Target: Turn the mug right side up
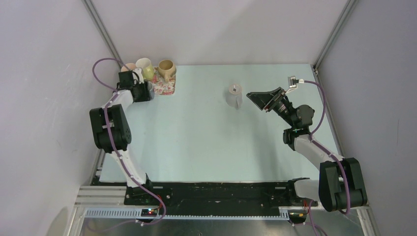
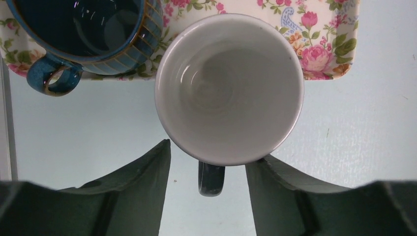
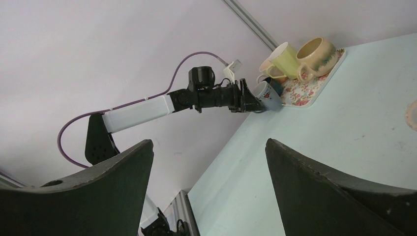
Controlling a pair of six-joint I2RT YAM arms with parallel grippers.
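Observation:
A white mug with a dark handle stands upright at the near edge of a floral tray, at the table's back left. My left gripper is part open around that handle, its fingertips just under the rim; whether they touch it cannot be told. An upside-down mug rests alone right of the table's middle, handle toward the front. My right gripper hangs open to the right of it, with nothing between its fingers.
A blue mug, a yellow mug and a beige mug crowd the tray beside the white one, near the wall. The middle and front of the table are clear.

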